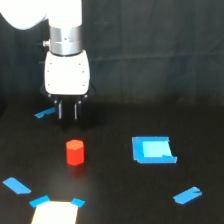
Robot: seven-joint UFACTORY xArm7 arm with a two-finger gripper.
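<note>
A small red block (pixel 75 152) stands on the dark table, left of the middle. My white gripper (pixel 68 112) hangs above and behind it in the view, its two thin dark fingers pointing down. A gap shows between the fingers, with nothing in it, so the gripper is open. The fingertips are apart from the block. To the right, a pale square (pixel 157 149) is bordered by blue tape (pixel 137 150) on most sides.
Blue tape strips lie at the left (pixel 16 186), at the lower right (pixel 187 195) and behind the gripper (pixel 44 113). A pale yellow sheet (pixel 54 213) sits at the front edge. The table between block and taped square is clear.
</note>
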